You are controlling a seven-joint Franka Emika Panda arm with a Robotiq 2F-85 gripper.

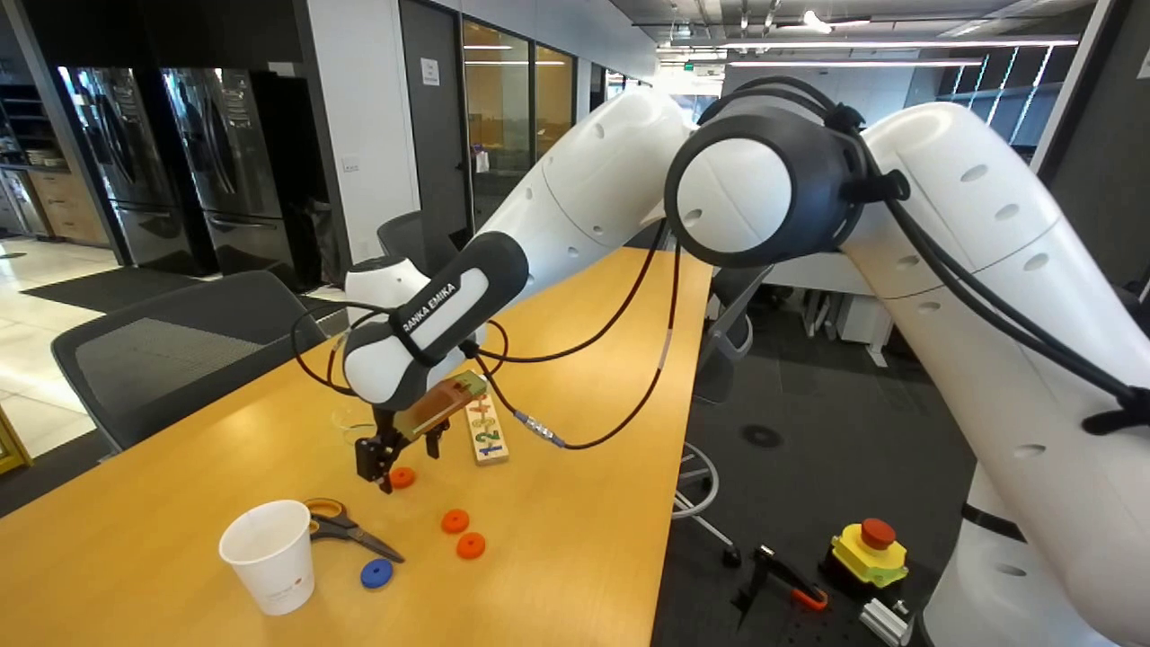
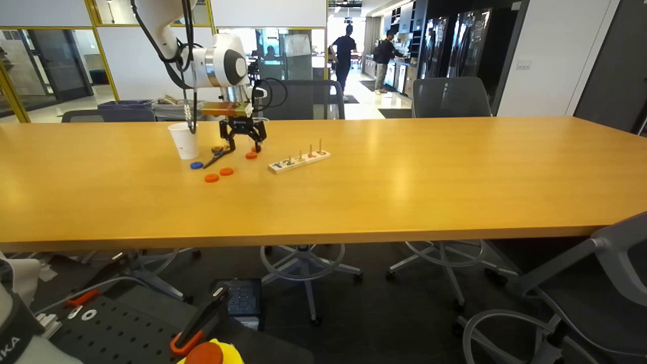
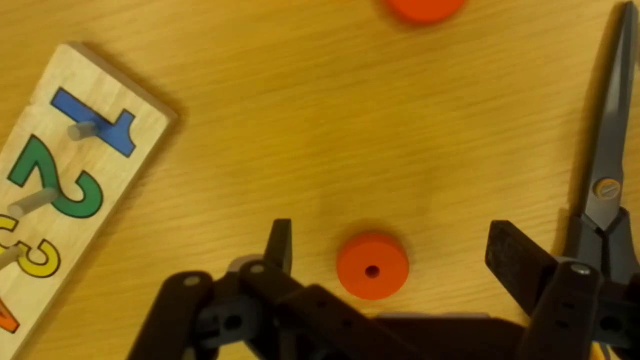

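My gripper stands open, fingers wide apart, low over the table. Between and below the fingers in the wrist view lies an orange disc [image 3: 372, 282] with a small centre hole, flat on the wood. Exterior view 1 has an orange disc [image 1: 402, 476] by the fingertips, and two more orange discs, nearer the camera. A blue disc [image 1: 376, 572] lies by the scissors. Left of the gripper in the wrist view is a wooden number board [image 3: 114, 102] with upright pegs; the pegs that show carry no discs.
Scissors [image 3: 606, 150] lie to the gripper's right in the wrist view, close to that finger. A white paper cup [image 1: 269, 555] stands beside the scissors' handles. In exterior view 2 the table [image 2: 455, 176] is clear right of the board.
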